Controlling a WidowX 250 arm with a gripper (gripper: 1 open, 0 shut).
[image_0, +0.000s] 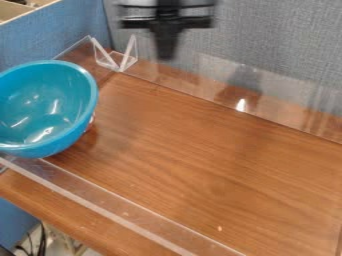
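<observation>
My gripper (166, 30) is a dark, blurred shape at the top centre of the camera view, raised above the back of the table; its fingers are too blurred to show whether they are open or shut. A turquoise bowl (40, 105) sits at the left side of the wooden table.
Clear plastic strips (254, 105) run along the back and left edges of the table, with a clear angled bracket (118, 58) at the back left corner. A grey fabric wall stands behind. The middle and right of the tabletop are bare.
</observation>
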